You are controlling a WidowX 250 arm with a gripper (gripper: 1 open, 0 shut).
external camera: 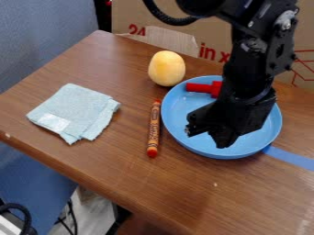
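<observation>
The black gripper [221, 133] hangs low over the blue plate [185, 108] on the right of the wooden table, its fingertips near the plate's centre. Whether it is open or shut is unclear. A red object [201, 87] on the plate's back part is partly hidden behind the arm. An orange-red crayon-like stick [154, 130] lies just left of the plate.
A yellow potato-like object [167, 68] sits behind the stick. A folded pale cloth [76, 113] lies at the left. A cardboard box stands at the back. Blue tape [292, 158] runs right from the plate. The front of the table is clear.
</observation>
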